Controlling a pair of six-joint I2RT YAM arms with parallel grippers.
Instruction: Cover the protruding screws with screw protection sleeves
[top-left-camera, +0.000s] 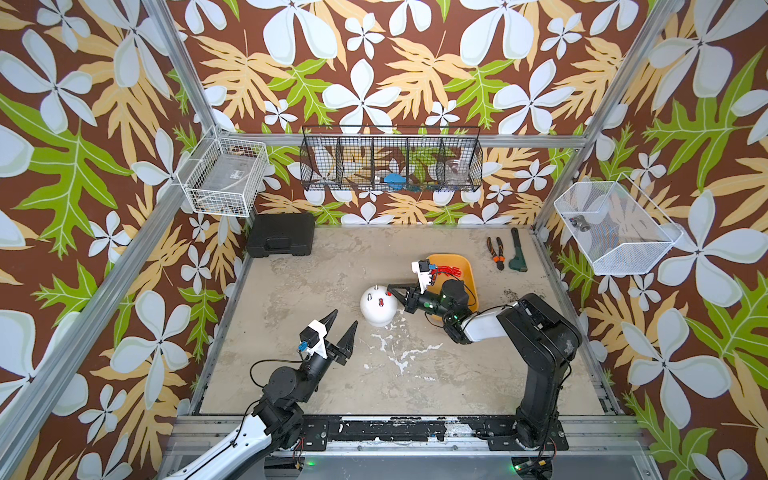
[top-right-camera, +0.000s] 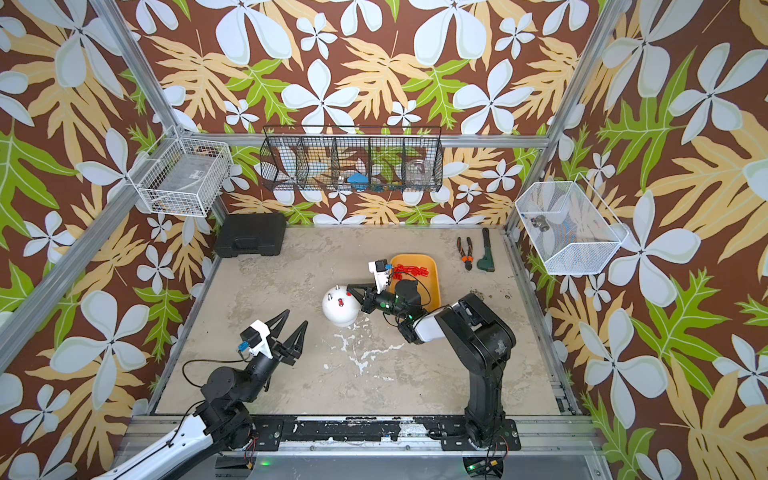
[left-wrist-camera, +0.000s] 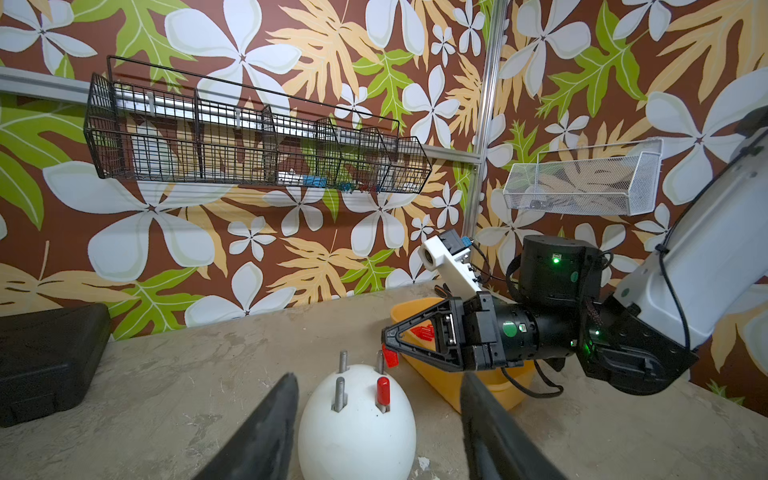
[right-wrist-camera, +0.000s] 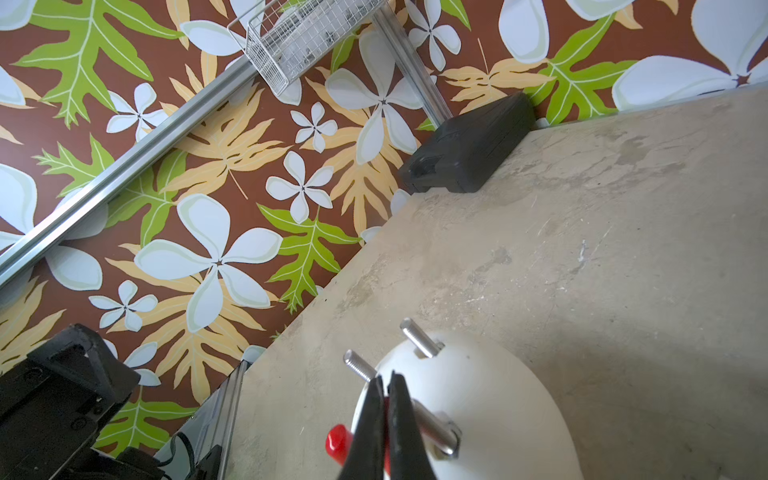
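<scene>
A white dome (top-left-camera: 377, 306) with upright metal screws stands mid-table. In the left wrist view, a red sleeve (left-wrist-camera: 383, 391) covers the front right screw. Bare are the front left screw (left-wrist-camera: 340, 394), the rear left screw (left-wrist-camera: 343, 361) and the rear right screw (left-wrist-camera: 380, 361). My right gripper is shut on another red sleeve (left-wrist-camera: 390, 356), held at its fingertips just right of the rear right screw and apart from its top, as far as shows. My left gripper (top-left-camera: 345, 318) stands open and empty, front-left of the dome.
Behind the right gripper sits a yellow bin (top-left-camera: 460, 268) with more red sleeves (top-left-camera: 445, 272). Pliers (top-left-camera: 496, 253) and a green-handled tool (top-left-camera: 517, 249) lie back right. A black case (top-left-camera: 281, 233) occupies the back left. Table front and left are clear.
</scene>
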